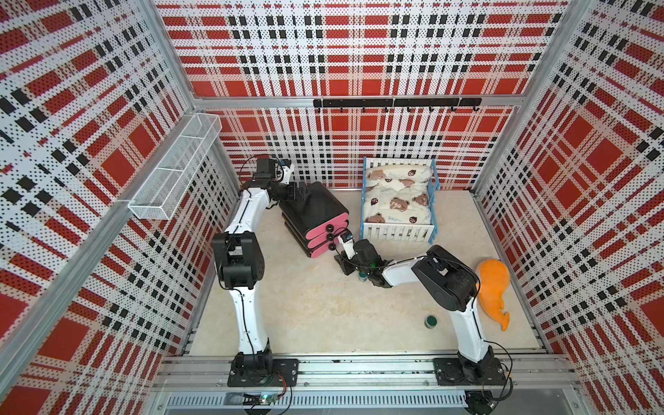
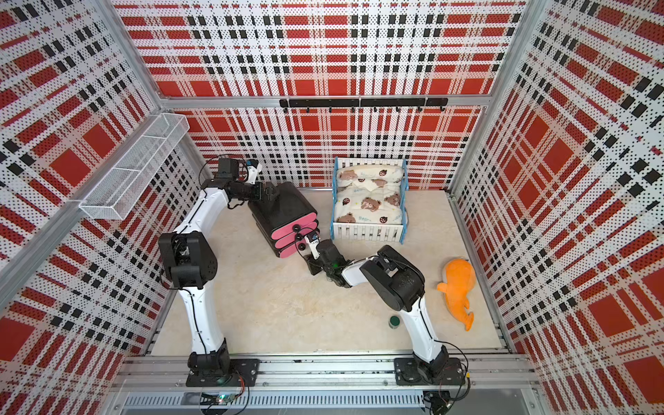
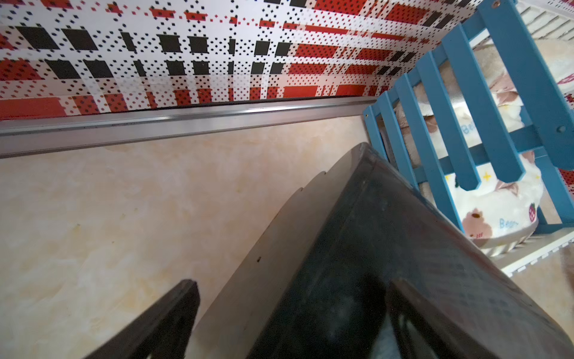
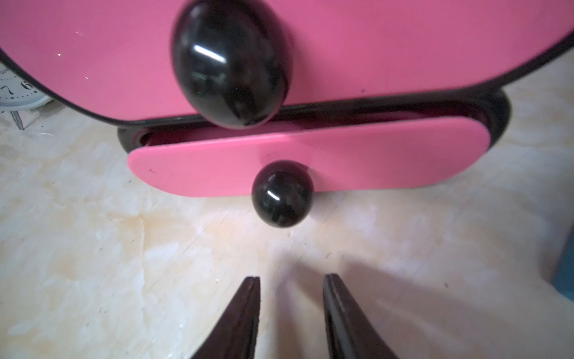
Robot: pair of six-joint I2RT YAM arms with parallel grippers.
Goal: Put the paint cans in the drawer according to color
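A black cabinet with pink drawer fronts and round black knobs stands left of centre. In the right wrist view the lowest drawer front sits slightly out, with a dark gap above it. My right gripper is partly open in front of and below the lowest knob, apart from it and empty. My left gripper is open at the cabinet's rear top, its fingers spread with the cabinet's dark body between them. One green-topped paint can stands at front right; another can is partly hidden under the right arm.
A blue and white toy crib stands close to the right of the cabinet. An orange plush toy lies at the far right. A wire basket hangs on the left wall. The table's front left is clear.
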